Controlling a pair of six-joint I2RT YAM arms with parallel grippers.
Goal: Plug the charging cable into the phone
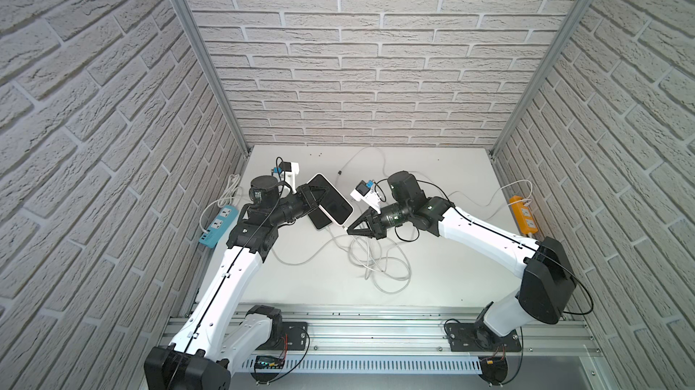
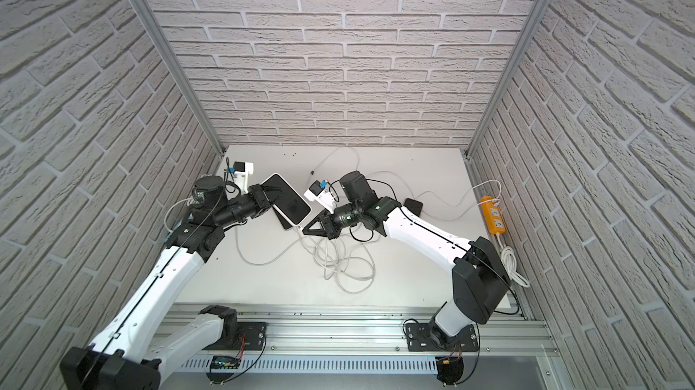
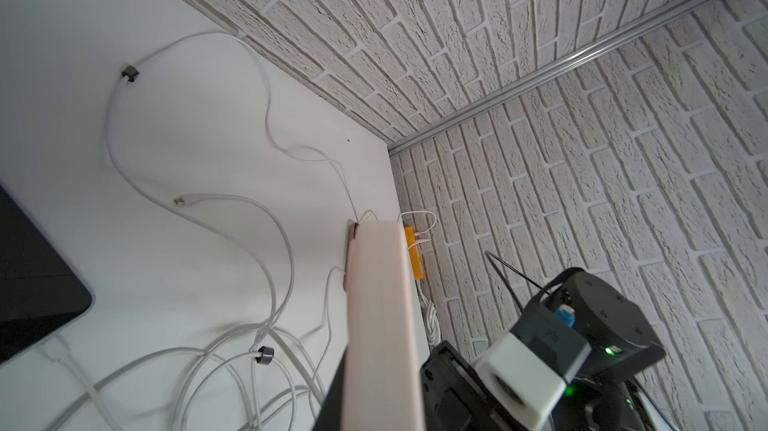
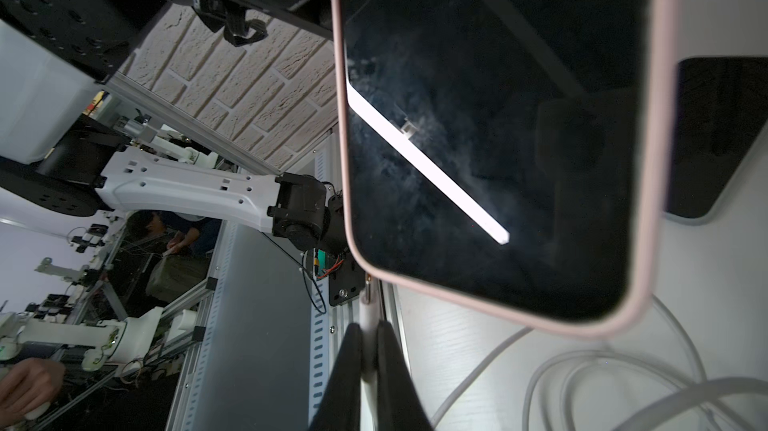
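Observation:
My left gripper is shut on a pink-framed phone, held tilted above the table with its screen toward my right gripper. In the right wrist view the phone fills the upper middle. My right gripper is shut on the white cable plug, whose metal tip sits at the phone's lower edge; whether it is inside the port I cannot tell. The left wrist view shows the phone's pink side edge-on.
A second dark phone lies below the held one, another at the right. Loose white cables coil on the table. Power strips stand at the left and right.

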